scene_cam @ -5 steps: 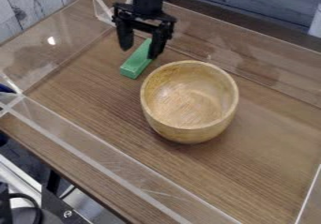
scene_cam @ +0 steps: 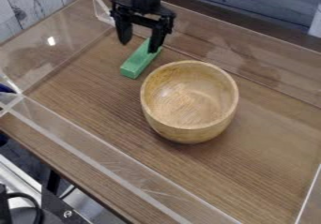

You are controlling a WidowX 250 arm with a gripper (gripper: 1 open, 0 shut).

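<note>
My black gripper (scene_cam: pixel 139 33) stands open at the top middle, over the far end of a green block (scene_cam: pixel 137 66) that lies slanted on the wooden table (scene_cam: pixel 75 115). Nothing shows held between the fingers. A large tan round bowl (scene_cam: pixel 190 101) sits just in front and to the right of the block.
Free wood surface lies to the left, right and front of the bowl. A clear edge strip and a pale wood-plank wall are at the upper left, with dark items at the lower left corner.
The gripper has moved slightly up the picture, uncovering more of the green block. The block and bowl look unmoved.
</note>
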